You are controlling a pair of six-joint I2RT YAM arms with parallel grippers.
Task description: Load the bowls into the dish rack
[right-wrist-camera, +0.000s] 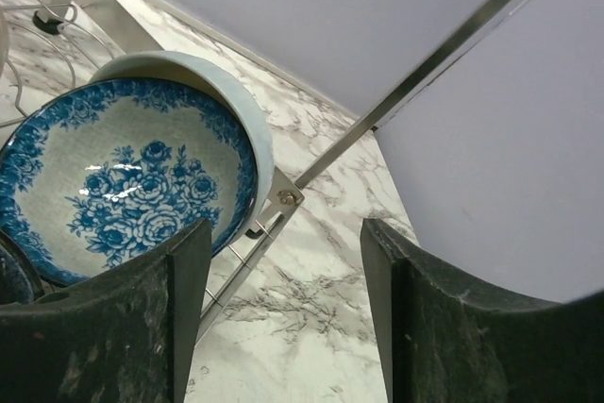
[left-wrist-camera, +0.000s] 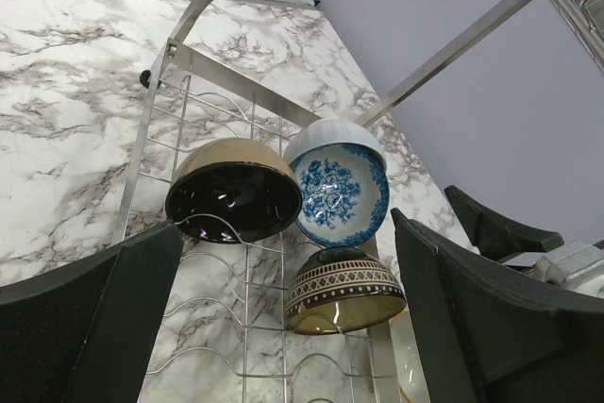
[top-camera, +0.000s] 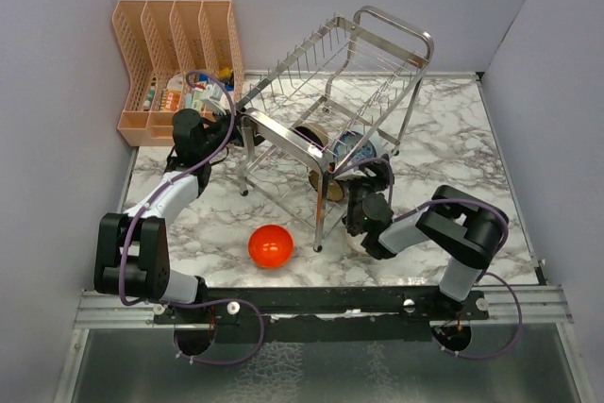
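Note:
The metal dish rack (top-camera: 289, 139) holds several bowls on its lower shelf: a black-lined tan bowl (left-wrist-camera: 233, 197), a blue-floral bowl (right-wrist-camera: 142, 195) nested in a pale one, and a patterned bowl (left-wrist-camera: 342, 287). An orange bowl (top-camera: 271, 245) sits on the marble counter in front of the rack. My left gripper is open at the rack's left side, facing those bowls, with nothing between its fingers. My right gripper is at the rack's right, beside the floral bowl, its fingers apart and empty.
An orange compartmented organizer (top-camera: 142, 63) with small items stands at back left. Walls border the counter. The counter right of the rack (top-camera: 472, 148) is clear; a pale bowl (top-camera: 354, 243) lies partly hidden under the right arm.

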